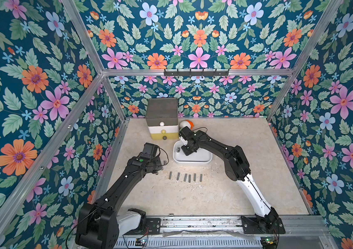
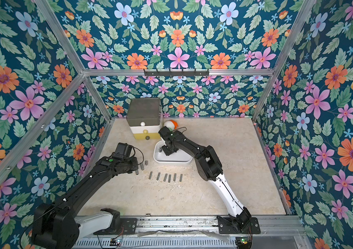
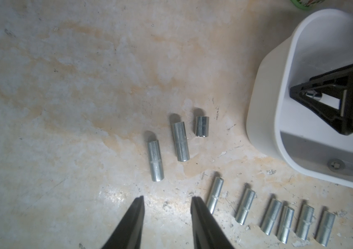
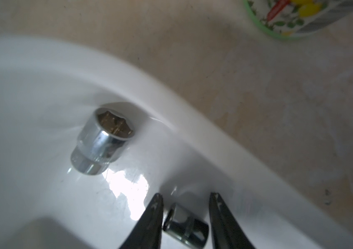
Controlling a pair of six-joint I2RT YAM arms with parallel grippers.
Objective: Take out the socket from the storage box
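The white storage box [image 1: 201, 157] sits mid-table. My right gripper is down inside it, its part-open fingers on either side of a chrome socket [image 4: 186, 232]; whether they grip it is unclear. Another socket [image 4: 101, 141] lies up-left of that one, against the wall. My left gripper hangs over the table left of the box, fingers apart and empty. Below it in the left wrist view lie a short socket [image 3: 201, 126] and longer metal cylinders [image 3: 180, 141] on the table.
Several metal cylinders [image 3: 245, 205] stand in a row along the box's front side. A drawer unit [image 1: 162, 112] with grey, white and yellow tiers is at back left, with an orange-and-white round object [image 2: 172, 123] beside it. The table's right part is clear.
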